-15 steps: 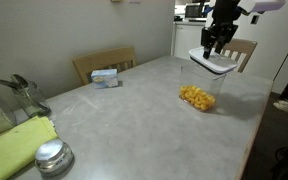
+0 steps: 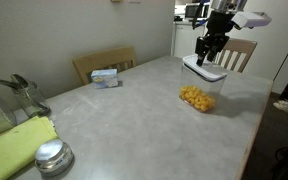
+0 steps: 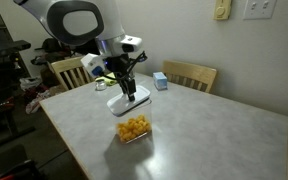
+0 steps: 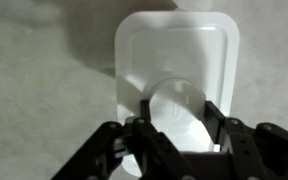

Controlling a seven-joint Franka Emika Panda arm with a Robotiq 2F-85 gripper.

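Note:
A white rectangular lid [image 2: 205, 69] with rounded corners hangs tilted from my gripper [image 2: 205, 53]. In the wrist view, my gripper is shut on the round knob of the lid [image 4: 174, 48]. Just below the lid stands a clear container [image 2: 216, 93] holding orange pieces [image 2: 197, 98] in its lower part. Exterior view 2 shows the lid [image 3: 129, 100] over the orange pieces [image 3: 134, 128] too. Whether the lid touches the container's rim is hard to tell. The wrist view has the lid hiding whatever lies beneath it.
A blue-and-white box [image 2: 105, 78] sits at the table's back edge. Far to the left are a yellow-green cloth [image 2: 17, 145], a silver round object [image 2: 54, 157] and a utensil holder [image 2: 29, 97]. Mid-table is bare. Wooden chairs [image 2: 104, 64] stand behind.
The gripper and lid have moved down and slightly left in exterior view 1, closer over the container. The container and the other things have stayed put.

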